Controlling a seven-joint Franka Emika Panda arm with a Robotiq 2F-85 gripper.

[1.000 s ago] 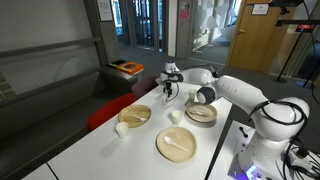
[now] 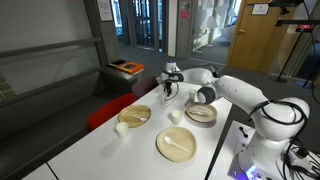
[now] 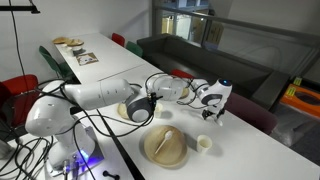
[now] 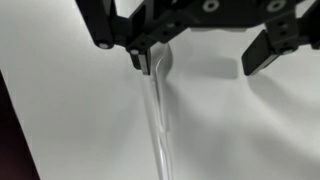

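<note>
My gripper is open, with its two fingers wide apart just over the white tabletop. A pale, shiny spoon [image 4: 160, 120] lies on the table; its bowl end is partly hidden by the left finger [image 4: 145, 62], and its handle runs down the view. Whether that finger touches the spoon cannot be told. From outside, the arm stretches to the far part of the table, where the gripper [image 2: 168, 91] hangs low.
A tan plate [image 2: 190, 154] holds a white utensil. Two more plates [image 2: 145, 121] [image 2: 209, 118] and pale cups [image 2: 122, 130] [image 2: 176, 117] stand nearer the robot. A dark sofa [image 2: 50, 100] borders the table. The near left tabletop is bare.
</note>
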